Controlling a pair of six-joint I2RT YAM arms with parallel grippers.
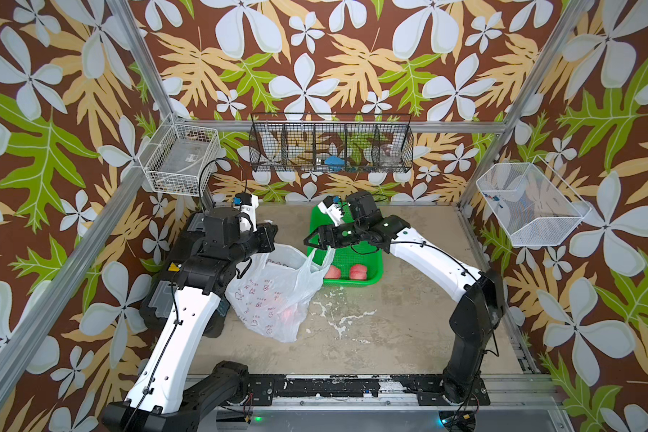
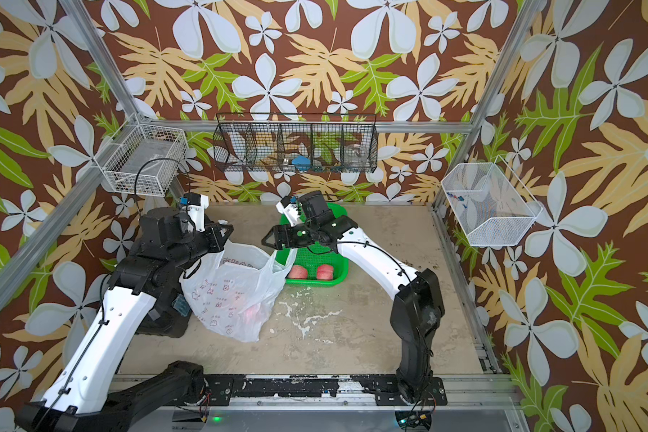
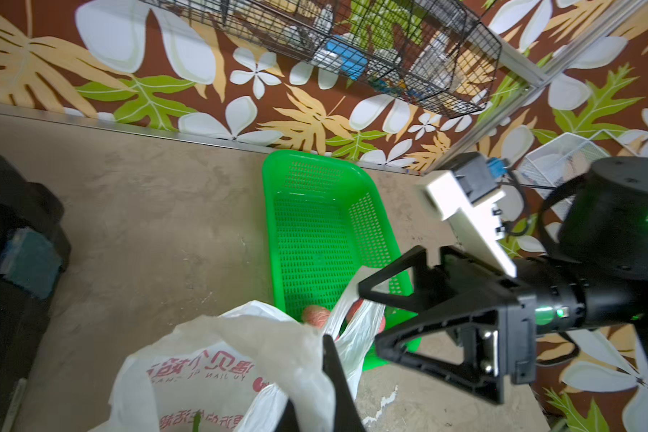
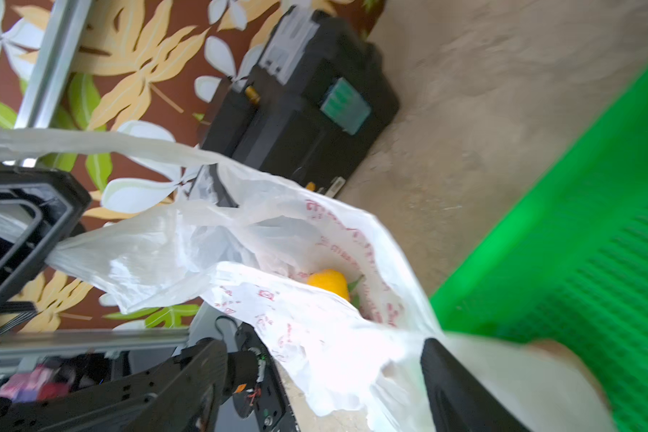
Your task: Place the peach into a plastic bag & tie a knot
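Observation:
The white plastic bag [image 1: 270, 295] with red print hangs with its mouth spread. My left gripper [image 1: 272, 236] is shut on its rim at the upper left. In the right wrist view, a yellow-orange fruit [image 4: 329, 282] with green beside it lies inside the bag; a faint pink patch shows through the bag's side from above. My right gripper stands open over the green basket's near left side. A bag handle rises close beside its fingertips, and bag film lies between its fingers in the right wrist view. Reddish peaches [image 1: 358, 272] sit in the basket.
The green basket [image 3: 272, 237] stands just right of the bag, its far part empty. A black toolbox [image 4: 324, 100] is at the left. Wire baskets [image 1: 331, 147] hang on the back wall. The tabletop [image 1: 417, 324] at front right is clear.

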